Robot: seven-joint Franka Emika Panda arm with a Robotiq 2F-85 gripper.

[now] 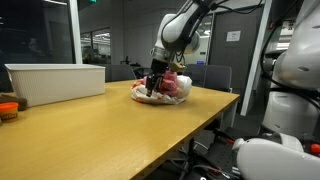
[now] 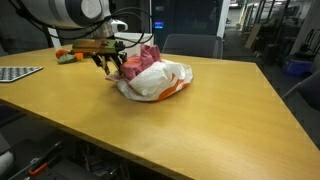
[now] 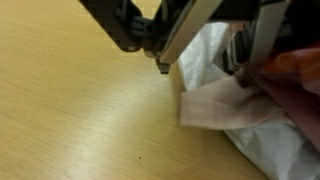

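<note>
A white plastic bag with orange markings (image 2: 166,80) rests on the wooden table, stuffed with reddish-pink cloth (image 2: 142,60). My gripper (image 2: 107,66) points down at the bag's near side, by a pale pink piece of cloth. From the other side, the gripper (image 1: 158,80) appears to the left of the bag (image 1: 146,96). In the wrist view the fingers stand apart, with white plastic (image 3: 203,58) showing in or behind the gap. Pale pink cloth (image 3: 217,104) and darker red cloth lie just past the fingertips. Whether any fabric touches the pads is hard to tell.
A long white box (image 1: 55,82) stands at the table's back left, with a small orange-lidded tub (image 1: 9,104) nearer. Bare tabletop (image 2: 225,125) stretches to the right of the bag. Chairs (image 2: 193,46) stand behind the table.
</note>
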